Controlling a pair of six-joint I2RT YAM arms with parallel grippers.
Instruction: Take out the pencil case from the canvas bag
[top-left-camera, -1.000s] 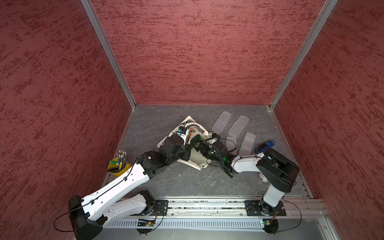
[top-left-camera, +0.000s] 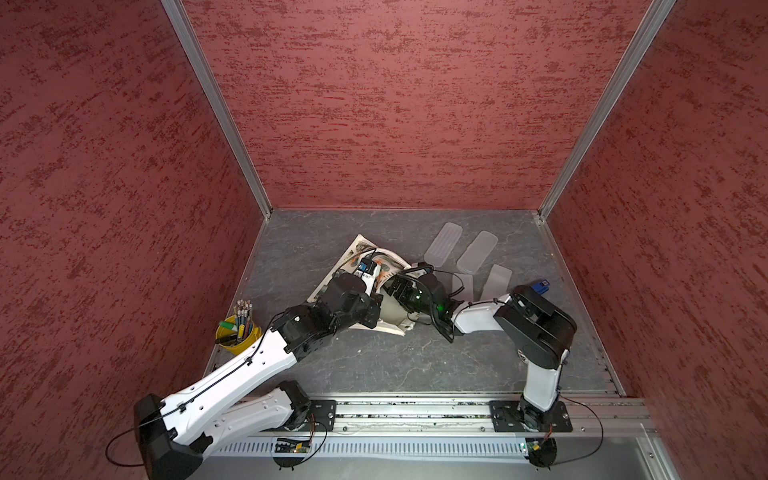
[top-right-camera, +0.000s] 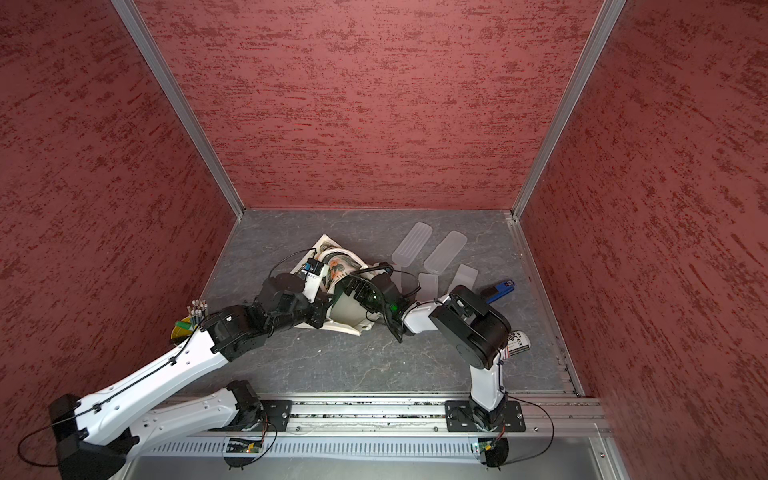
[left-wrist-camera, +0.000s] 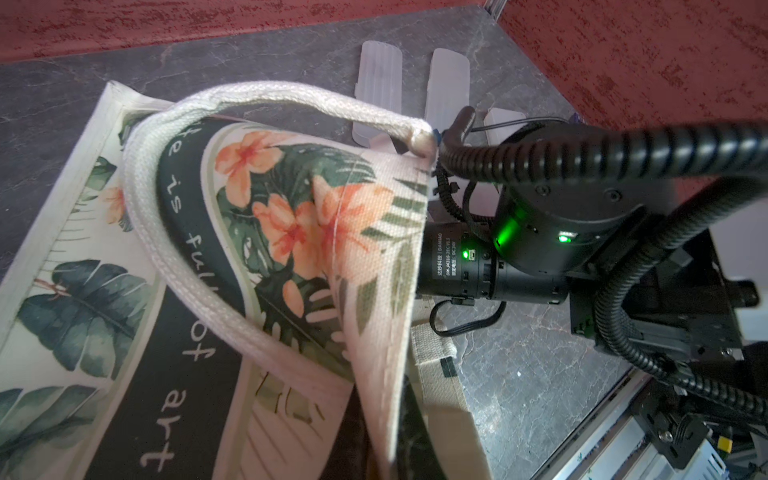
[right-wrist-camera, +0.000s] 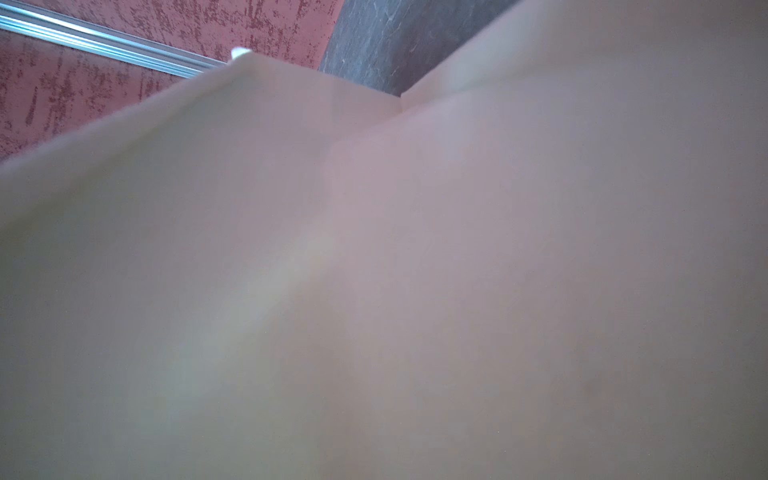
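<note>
The floral canvas bag lies on the table with its mouth toward the right arm. In the left wrist view, my left gripper is shut on the folded edge of the bag's fabric, beside a white rope handle. My right gripper reaches into the bag's mouth; the right wrist view shows mostly pale inner canvas, and the fingertips are hidden there. I cannot see a pencil case.
Translucent lids lie at the back right. A blue object and a can are at the right. A yellow cup of brushes stands at the far left; the front table is clear.
The right arm has moved left and back, further into the bag. The bag has shifted slightly, and the left gripper has moved little.
</note>
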